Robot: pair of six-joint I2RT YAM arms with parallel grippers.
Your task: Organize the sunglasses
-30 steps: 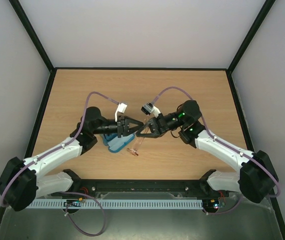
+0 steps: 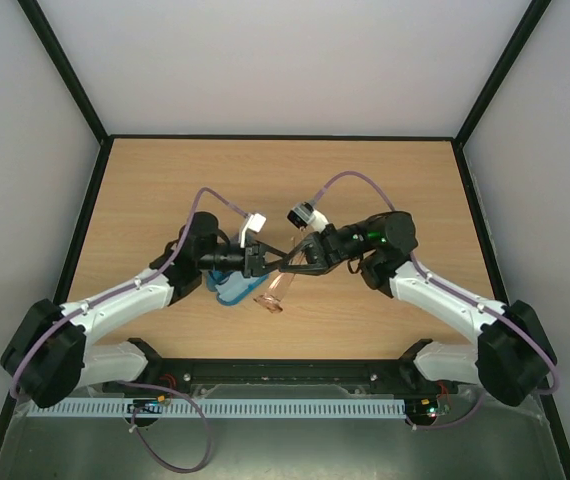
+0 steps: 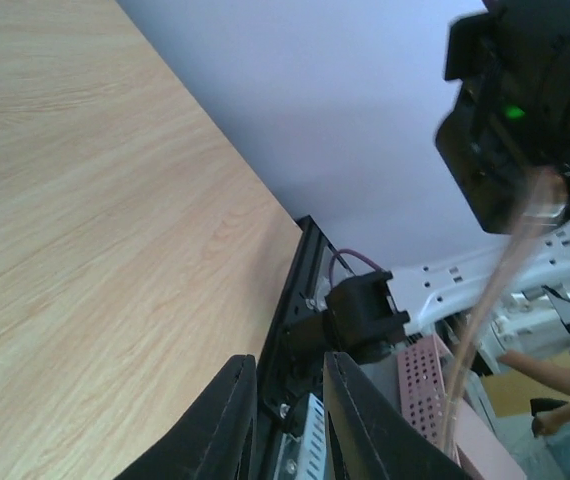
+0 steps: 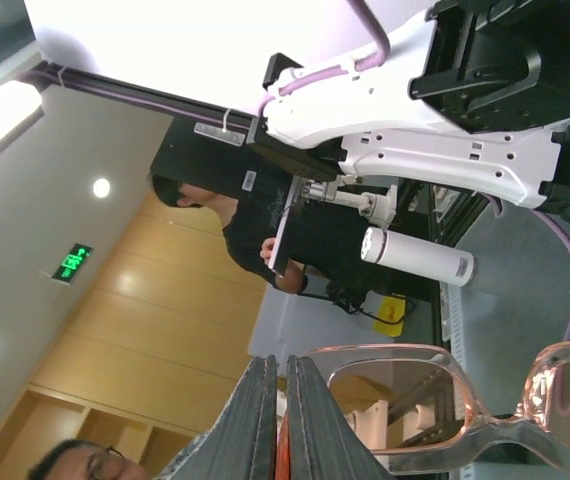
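Clear pinkish sunglasses (image 2: pixel 277 290) hang at my right gripper (image 2: pixel 285 266), their lens part toward the front of the table. In the right wrist view the sunglasses (image 4: pixel 435 445) reach out to the right from my right gripper, whose fingers are pressed together with an orange-pink strip showing low between them. From the left, my left gripper (image 2: pixel 281 260) meets the right one tip to tip. In the left wrist view my left gripper has a gap between its fingers, nothing visible in it; a blurred pinkish temple (image 3: pixel 490 310) passes to the right.
A blue case or tray (image 2: pixel 233 288) lies on the wooden table (image 2: pixel 185 180), partly beneath the left arm. The back of the table and its right side are bare. Both grippers crowd together over the middle.
My left gripper has moved slightly right, its fingers narrower now. The right gripper and sunglasses shifted slightly right.
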